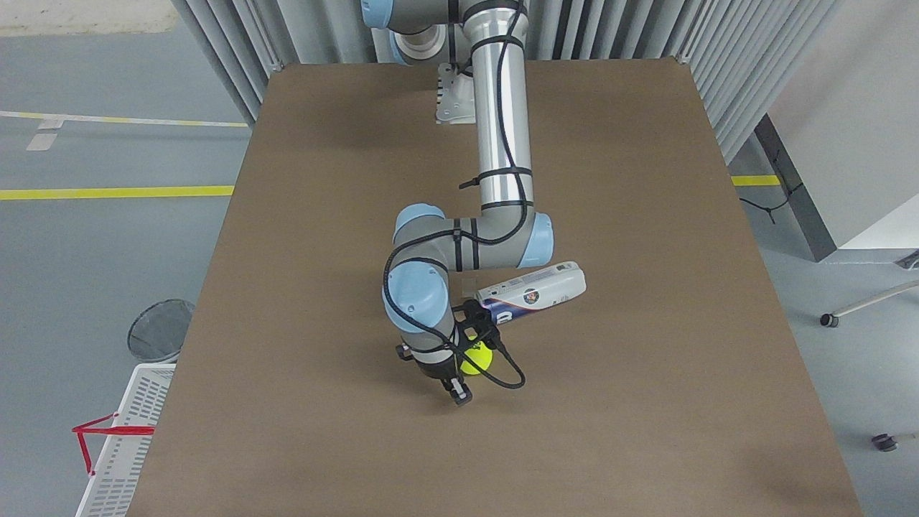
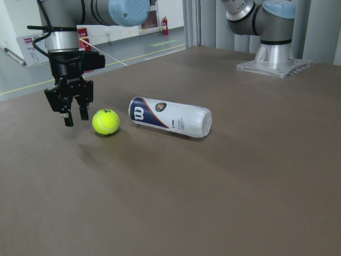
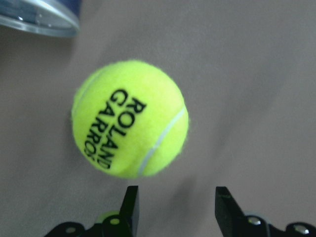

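Note:
A yellow tennis ball [image 2: 105, 121] [image 3: 129, 118] rests on the brown table [image 1: 655, 370] beside a white ball can [image 1: 530, 291] [image 2: 170, 116] lying on its side, its clear end at the upper left of the wrist view [image 3: 39, 17]. My gripper [image 2: 76, 114] hangs just beside the ball, open, its fingers apart with nothing between them. In the front view the wrist and cable partly hide the ball.
My own base [image 2: 274, 64] stands at the back of the table. Most of the tabletop is clear. A white crate [image 1: 125, 465] and a mesh bin [image 1: 159, 330] stand off the table's left side.

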